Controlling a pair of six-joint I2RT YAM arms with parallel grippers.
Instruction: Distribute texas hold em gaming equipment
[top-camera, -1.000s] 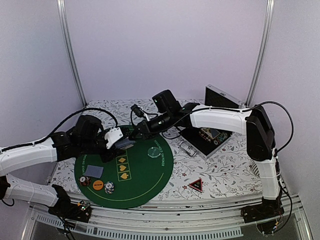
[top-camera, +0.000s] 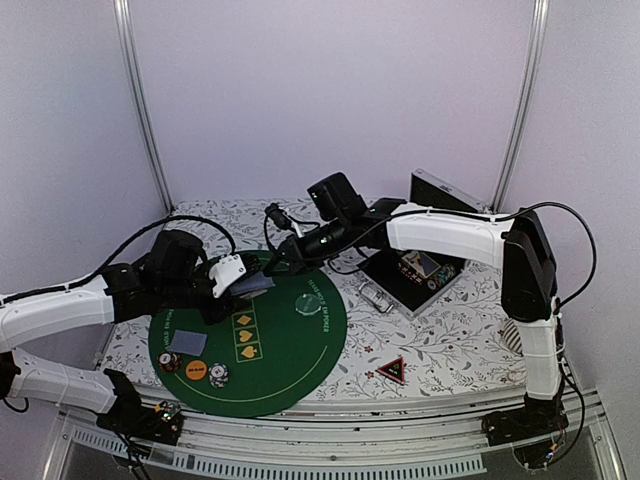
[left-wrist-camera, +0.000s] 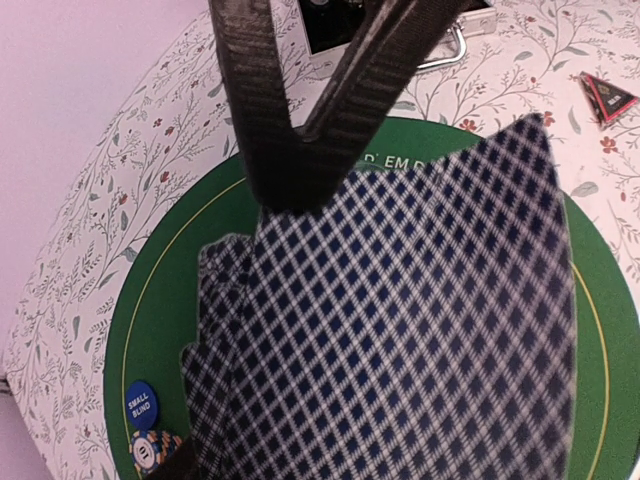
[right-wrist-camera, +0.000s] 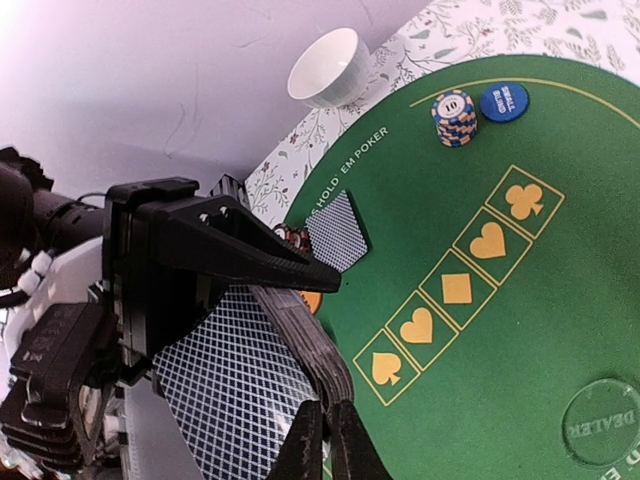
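Note:
A fan of blue-and-white checkered cards fills much of the left wrist view, above the green poker mat. My left gripper is shut on these cards, seen from the side in the right wrist view. My right gripper is shut, its tips right at the cards' upper edge in the left wrist view; no card shows clearly between them. On the mat lie a card pile, an orange disc, a chip stack, a blue small blind disc and a clear dealer disc.
An open black case stands at the back right, a silver handle on its side. A red-and-black triangle lies on the patterned cloth. A white bowl is off the mat. The front of the mat has free room.
The left arm and the mat items look unmoved.

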